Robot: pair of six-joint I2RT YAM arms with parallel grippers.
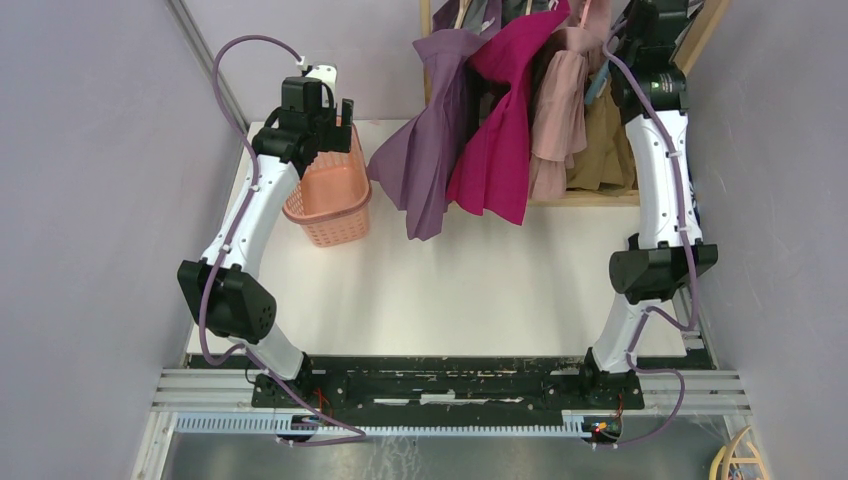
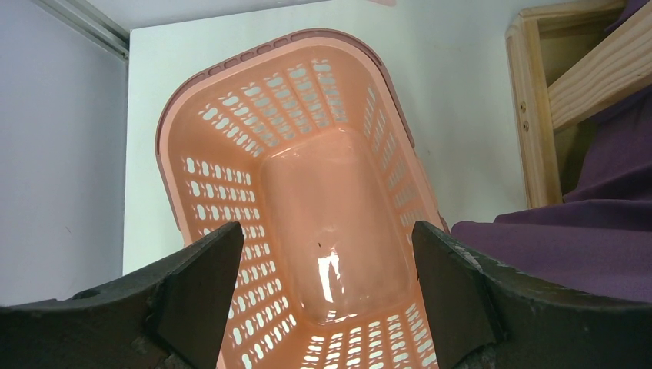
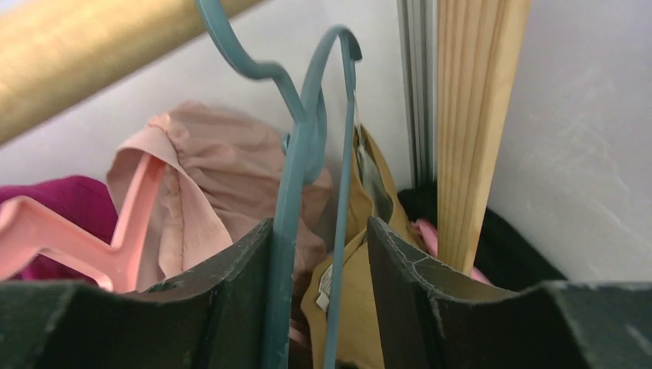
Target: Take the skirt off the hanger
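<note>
Purple (image 1: 425,130), magenta (image 1: 508,110), pink (image 1: 560,110) and khaki (image 1: 602,135) garments hang side by side on the rack in the top view. Close up in the right wrist view, a blue hanger (image 3: 286,231) hooks over the wooden rod and runs down between the fingers of my right gripper. Its fingers are part open around the hanger, the left finger right beside it. Behind it lies the khaki cloth (image 3: 350,307) with a white tag. My left gripper is open above the orange basket (image 2: 338,200), nothing between its fingers.
The wooden rod (image 3: 92,54) and an upright post (image 3: 480,131) stand close to my right gripper. A pink hanger (image 3: 127,238) is to its left. Purple cloth (image 2: 569,238) hangs beside the basket. The front of the white table (image 1: 450,300) is clear.
</note>
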